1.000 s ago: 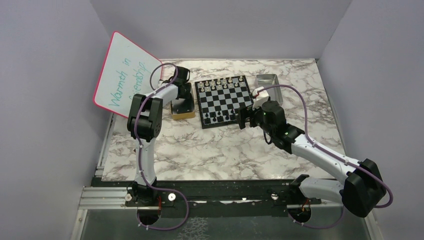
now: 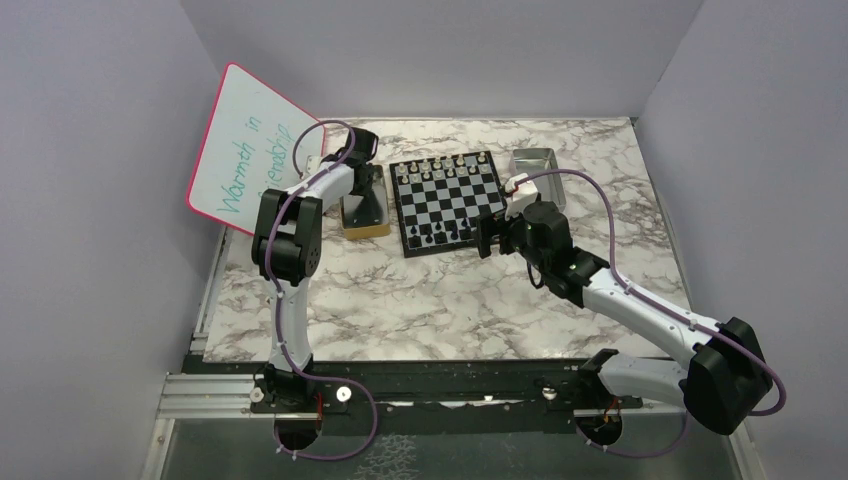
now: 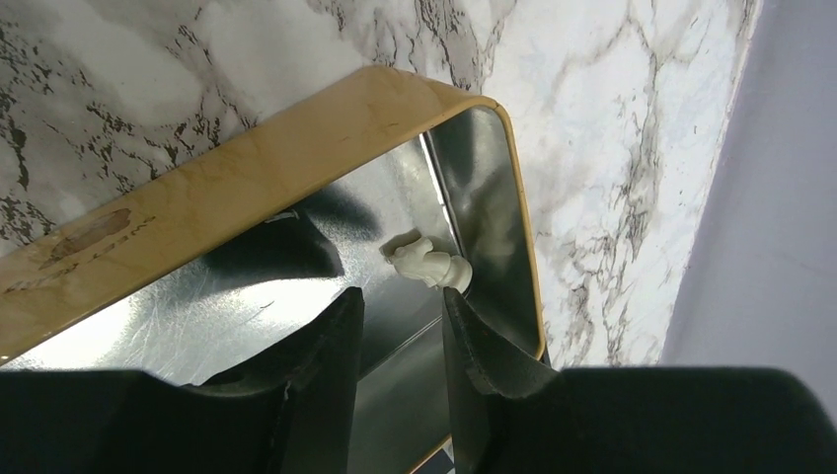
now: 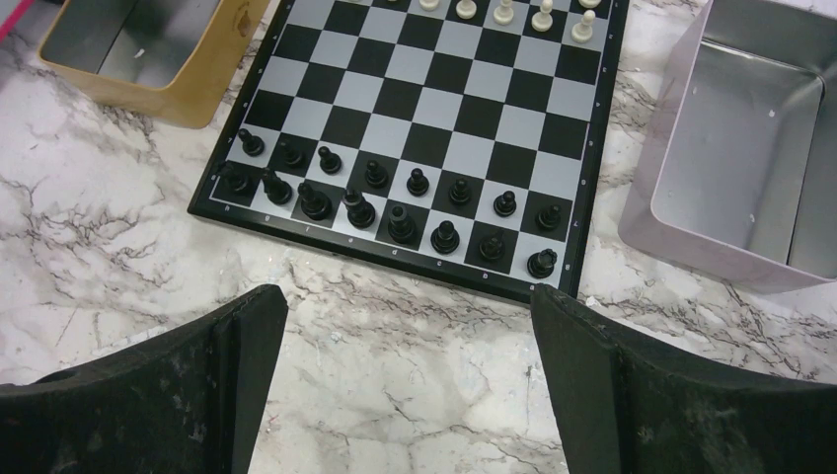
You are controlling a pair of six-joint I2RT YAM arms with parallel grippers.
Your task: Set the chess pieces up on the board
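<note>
A white chess piece (image 3: 431, 265) lies on its side in a corner of the gold-rimmed metal bin (image 3: 247, 173). My left gripper is over the bin beside that piece, fingertips a narrow gap apart; whether it grips anything is unclear. The chessboard (image 4: 434, 123) holds two rows of black pieces (image 4: 401, 225) along its near side and white pieces (image 4: 542, 18) at the far side. My right gripper is open above the table in front of the board, nothing between its fingers.
An empty silver bin (image 4: 750, 148) stands right of the board. A whiteboard (image 2: 250, 140) leans at the left, close to my left arm. The marble table's front middle (image 2: 430, 310) is clear.
My left arm has shifted slightly toward the back left over the gold bin. The right arm has not moved.
</note>
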